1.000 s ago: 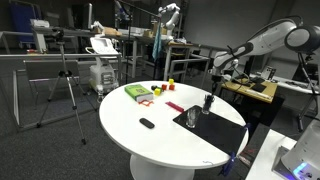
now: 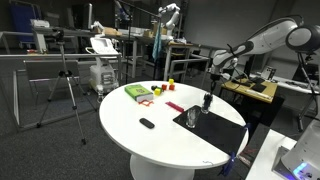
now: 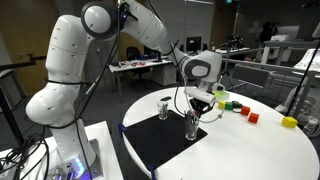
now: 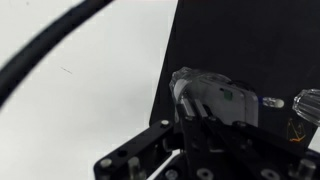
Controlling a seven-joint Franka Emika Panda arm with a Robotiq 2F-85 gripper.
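Observation:
In the wrist view, my gripper reaches down over a clear cup [image 4: 218, 84] on the black mat. Its fingers are close together, shut on what looks like a pale slim object [image 4: 181, 90] within the cup's outline; the fingers hide most of it. Exterior view 2 has the same clear cup [image 3: 192, 131] near the mat's edge, with the dark gripper low at its mouth. A second clear cup [image 2: 192, 118] stands apart on the mat; its ribbed side [image 4: 309, 104] shows at the wrist view's right edge.
The black mat [image 2: 219, 131] lies on a round white table [image 2: 150, 126]. A dark object [image 2: 147, 122] sits alone on the left half. Coloured items, including a green box [image 2: 137, 91], are at the far side. Lab equipment stands behind the table.

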